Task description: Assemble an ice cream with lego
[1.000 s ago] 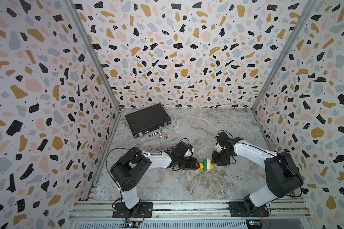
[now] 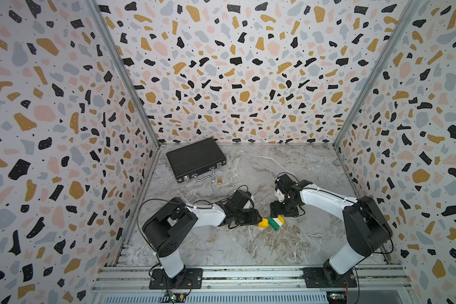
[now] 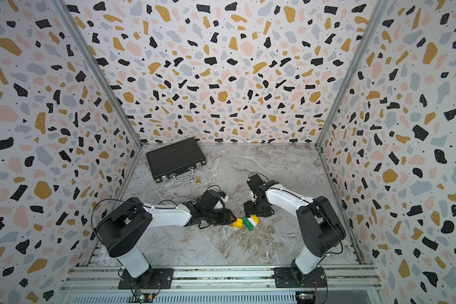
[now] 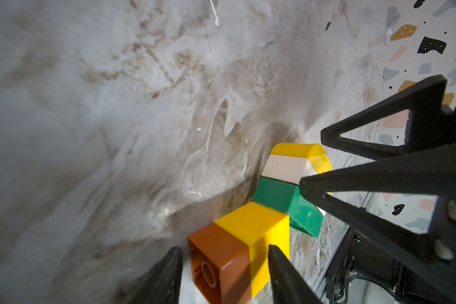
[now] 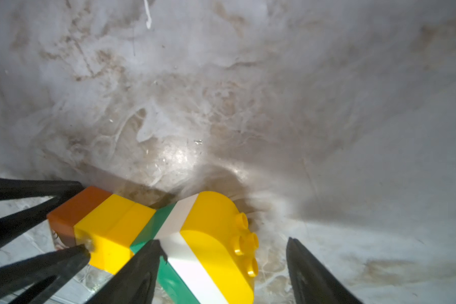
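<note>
A brick piece of orange [image 4: 219,243] and yellow [image 4: 250,220] blocks lies low on the marble table, with my left gripper shut on its orange end. Against it, angled, sits a stack of green [image 5: 172,281], white [image 5: 192,263] and yellow [image 5: 217,243] bricks with studs on the outer yellow end. My right gripper stands open over that stack, one finger on each side in its wrist view. Whether the two pieces are joined I cannot tell.
A black briefcase [image 2: 195,157] lies at the back left, a small tan piece [image 2: 220,180] just before it. The back right of the table is clear.
My right gripper has moved left and over the bricks. The green, white and yellow stack has turned from straight to angled. The left gripper has barely moved.
</note>
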